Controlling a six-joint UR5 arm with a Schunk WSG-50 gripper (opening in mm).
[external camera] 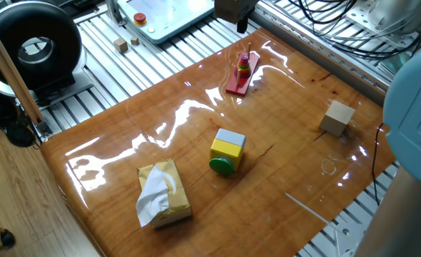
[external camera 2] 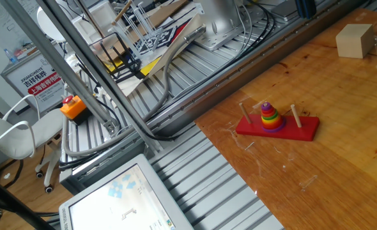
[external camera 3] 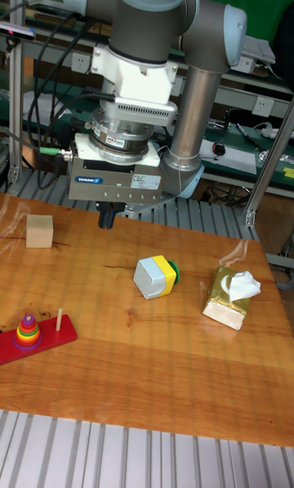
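My gripper (external camera 3: pixel 107 225) hangs above the back part of the table in exterior view 3, apart from every object. Its dark fingers sit close together and nothing shows between them; whether they are fully shut is unclear. On the table stands a block toy in grey and yellow (external camera: pixel 227 148) with a green round end (external camera: pixel 221 166). A red board (external camera 2: pixel 303 130) carries a stack of coloured rings (external camera 2: pixel 271 119) on its middle peg, with bare pegs at either side. The plain wooden cube (external camera: pixel 337 118) rests apart from them.
A gold tissue pack (external camera 3: pixel 224 311) with a white tissue sticking out lies beside the block toy. Around the wooden table (external camera: pixel 267 207) run slatted metal surfaces. A teach pendant (external camera 2: pixel 128 201) lies beyond one edge. Bare tabletop separates the objects.
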